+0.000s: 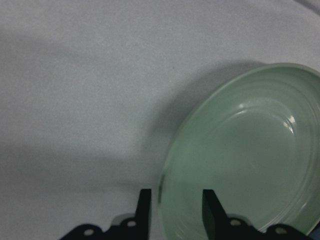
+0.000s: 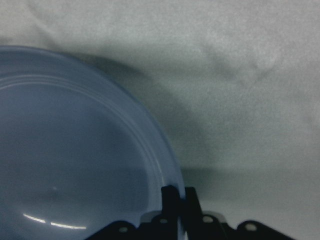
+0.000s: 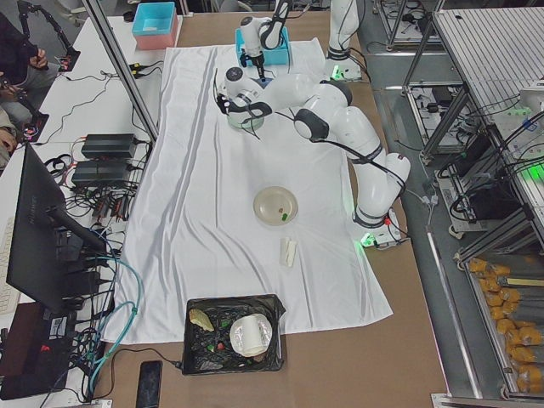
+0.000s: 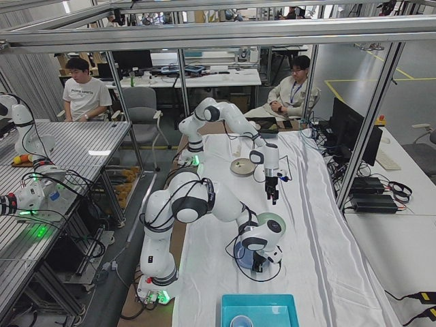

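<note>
A green bowl (image 1: pixel 250 155) lies on the white cloth, largely behind my arm in the camera left view. My left gripper stands open above its rim, one finger outside it, the other over the inside. A blue bowl (image 2: pixel 75 145) fills the lower left of the right wrist view. My right gripper is shut on that bowl's rim, its two fingers close together at the right side.
A beige plate (image 3: pixel 274 206) with a small green item lies mid-cloth, a pale strip (image 3: pixel 288 252) near it. A black tray (image 3: pixel 212 340) with items sits at one end, a cyan tray (image 4: pixel 259 306) at the other.
</note>
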